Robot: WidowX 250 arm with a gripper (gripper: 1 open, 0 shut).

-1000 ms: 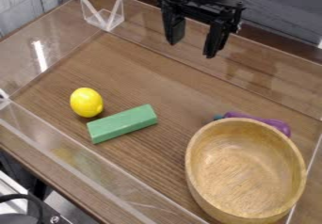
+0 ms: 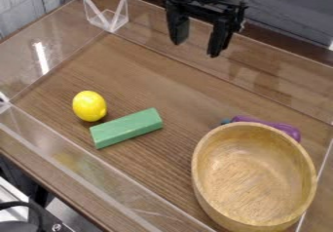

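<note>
My black gripper (image 2: 201, 29) hangs over the back middle of the wooden table (image 2: 143, 60), its two fingers apart with nothing visible between them. A yellow lemon-like object (image 2: 89, 106) lies at the left front, beside a green block (image 2: 125, 128). A large tan bowl (image 2: 254, 185) stands at the lower right, with a purple object (image 2: 276, 131) lying just behind it, partly hidden by its rim.
A clear plastic corner piece stands at the back left. The middle and back right of the table are clear. A black cable runs at the bottom left corner.
The gripper is now slightly left of where it was about a second ago. The objects have not moved.
</note>
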